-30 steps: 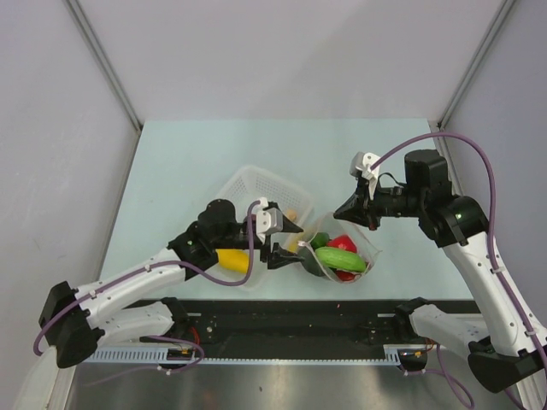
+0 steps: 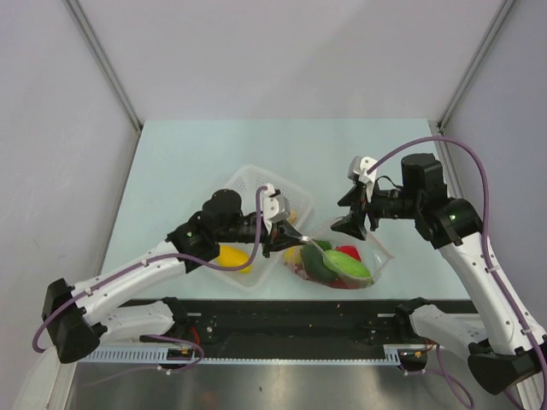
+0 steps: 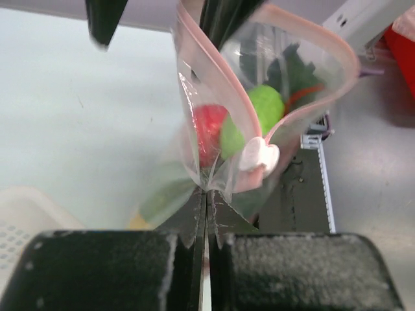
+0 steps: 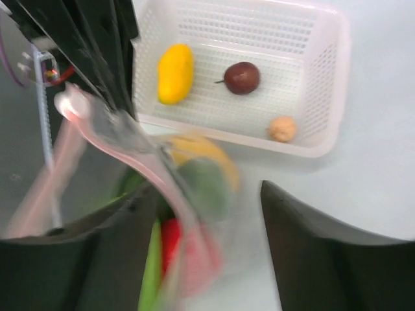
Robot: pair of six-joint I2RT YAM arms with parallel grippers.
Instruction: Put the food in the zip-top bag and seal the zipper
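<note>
The clear zip bag [image 2: 376,260] holds green, red and yellow food, its pink zipper edge and white slider [image 3: 258,155] facing my left wrist view. My left gripper [image 2: 295,239] is shut on the bag's edge at one end of the opening, as both left [image 3: 206,194] and right wrist views show. My right gripper [image 2: 355,218] hovers above the bag's far side, its fingers part open and blurred in its own view, with the pink edge passing below them.
A white basket [image 4: 324,78] at the left holds a yellow mango [image 4: 175,72], a dark round item [image 4: 242,78] and a small tan item [image 4: 283,128]. The table's back is clear.
My left gripper has closed on the bag's edge and lifted it slightly. My right gripper's fingers have parted and moved slightly left, away from where they were shut at the bag's edge.
</note>
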